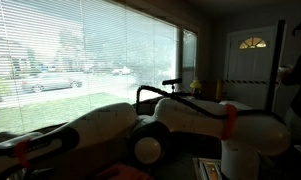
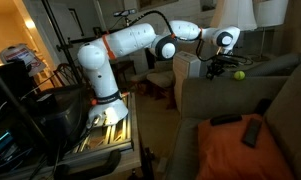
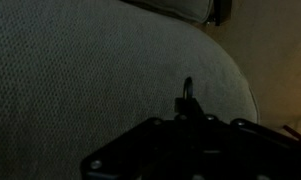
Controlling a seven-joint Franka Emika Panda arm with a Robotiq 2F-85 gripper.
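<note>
In the wrist view my gripper is a dark shape at the lower middle, its fingers close together. A thin dark object (image 3: 188, 87) rises from between them, too dim to identify. Grey woven fabric of the couch (image 3: 90, 80) fills most of that view beneath the gripper. Exterior view 2 has the gripper (image 2: 222, 72) at the far end of the outstretched arm, near the back of the couch (image 2: 205, 95). Its fingertips are small and dark there. In exterior view 1 the arm hides the gripper.
An orange pillow (image 2: 240, 155) lies on the couch with a dark remote-like object (image 2: 252, 131) on it. Another dark item (image 2: 226, 119) rests nearby. A yellow-green ball (image 2: 240, 75) shows beyond the couch's back. Bare floor (image 3: 265, 35) lies beside the couch.
</note>
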